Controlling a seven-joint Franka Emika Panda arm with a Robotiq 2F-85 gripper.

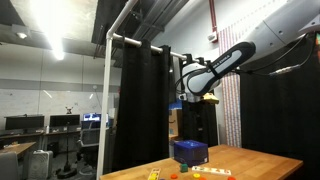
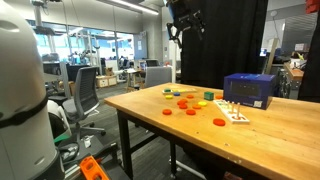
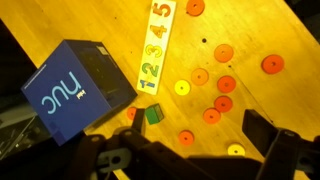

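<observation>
High above the wooden table [image 2: 215, 140], my gripper stands open, its dark fingers wide apart with nothing held between them. The wrist view looks down on a dark blue box marked "nuc" [image 3: 75, 90] at the left. Next to the box is a small green cube [image 3: 154, 114]. A wooden number board [image 3: 156, 45] with coloured digits lies above the cube. Several red-orange discs, one of them a red disc [image 3: 272, 64], are scattered across the middle and right. Among them are a yellow disc [image 3: 182, 87] and another yellow disc [image 3: 236, 150].
In exterior view 2, a pale board with upright pegs [image 2: 232, 112] lies in front of the blue box [image 2: 248, 90]. The near part of the tabletop is bare. A black curtain [image 1: 145, 105] hangs behind the table.
</observation>
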